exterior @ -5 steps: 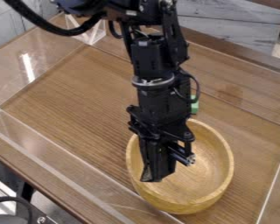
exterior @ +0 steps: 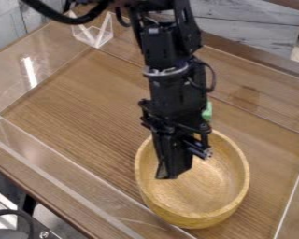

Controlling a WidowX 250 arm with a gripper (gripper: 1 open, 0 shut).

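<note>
The black gripper (exterior: 168, 166) hangs from the dark arm over the left part of a cream oval bowl (exterior: 212, 196), shut with nothing visible between its fingers. The bowl is empty where visible; the arm hides part of its back rim. A green object (exterior: 206, 112) stands behind the arm on the right, partly hidden.
The wooden table (exterior: 78, 112) is mostly clear on the left. A clear plastic object (exterior: 93, 30) is at the back left. A marble-patterned panel (exterior: 249, 28) lies along the back, and black cables (exterior: 8, 219) are at the lower left corner.
The gripper has risen a little, from lower over the bowl's near-left part toward its back. The bowl looks unmoved.
</note>
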